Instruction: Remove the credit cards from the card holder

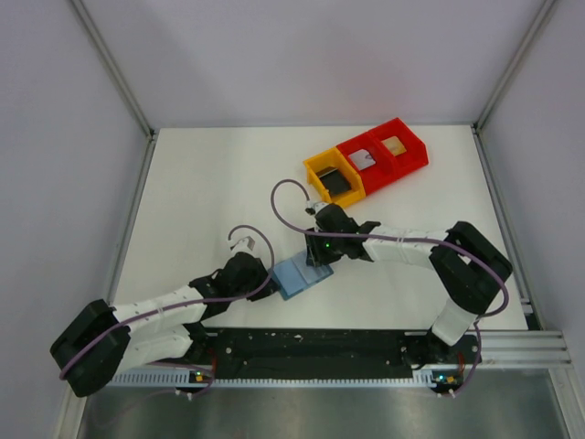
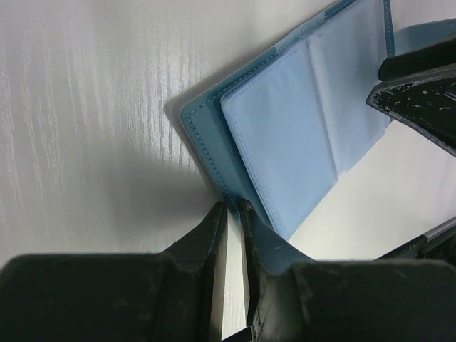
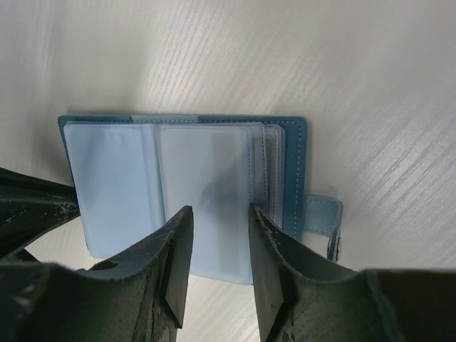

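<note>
The blue card holder (image 1: 294, 282) lies unfolded on the white table, with pale cards or card sleeves (image 3: 114, 182) on both halves. In the left wrist view, my left gripper is shut on the holder's stitched outer edge. Over the other half, my right gripper is part open, its fingertips in front of the sleeve (image 3: 203, 185) near its layered edge. No card shows clearly gripped between the right fingers. A small blue strap (image 3: 322, 215) juts out past the holder's edge. From above, the arms cover both ends of the holder.
A yellow bin (image 1: 322, 163) with a dark item inside stands at the back, beside red bins (image 1: 398, 132) holding small pale items. Bare table lies at the left and right front.
</note>
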